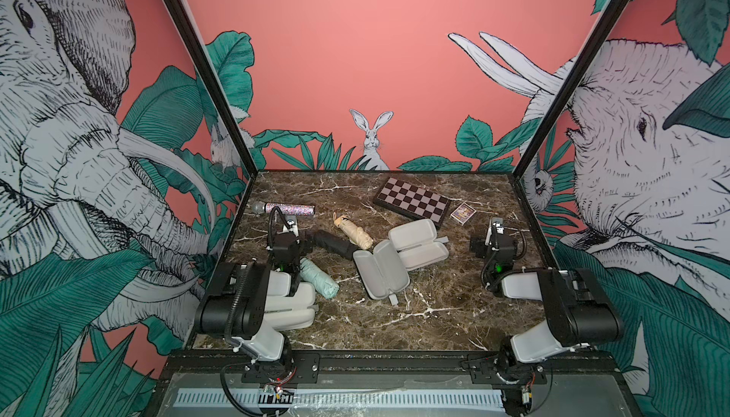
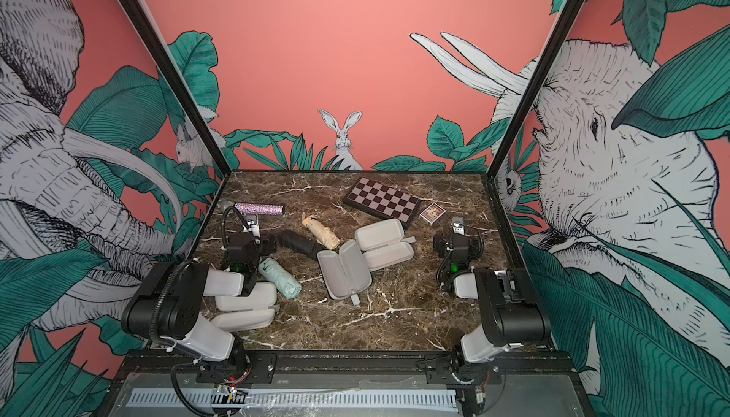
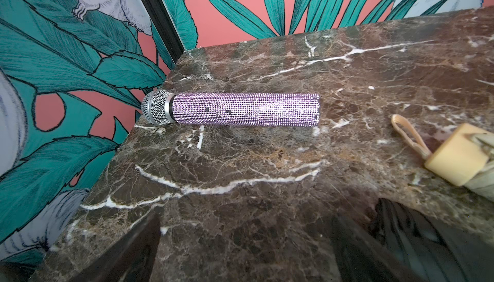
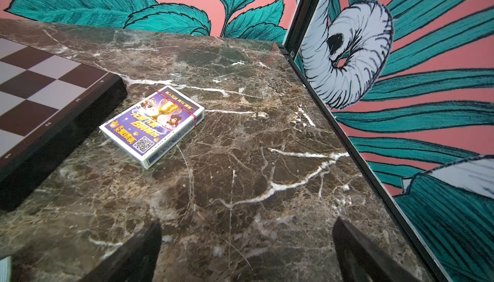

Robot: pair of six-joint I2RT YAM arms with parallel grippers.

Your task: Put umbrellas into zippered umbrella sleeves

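Three folded umbrellas lie on the marble table: a mint one (image 1: 318, 278), a black one (image 1: 333, 244) and a cream one (image 1: 353, 232). Two grey sleeves lie spread open near the middle, the front sleeve (image 1: 381, 270) and the back sleeve (image 1: 418, 244). A third open sleeve (image 1: 295, 307) sits at the left, partly covered by the left arm. My left gripper is open and empty, with the black umbrella (image 3: 432, 240) to the right of its fingers. At the right side, my right gripper stands open over bare marble, nothing between its fingers.
A glittery microphone (image 3: 241, 109) lies at the back left. Toward the back right are a checkered board (image 1: 413, 202) and a card box (image 4: 153, 125). Marble is clear at the front centre and front right. Walls close off the back and sides.
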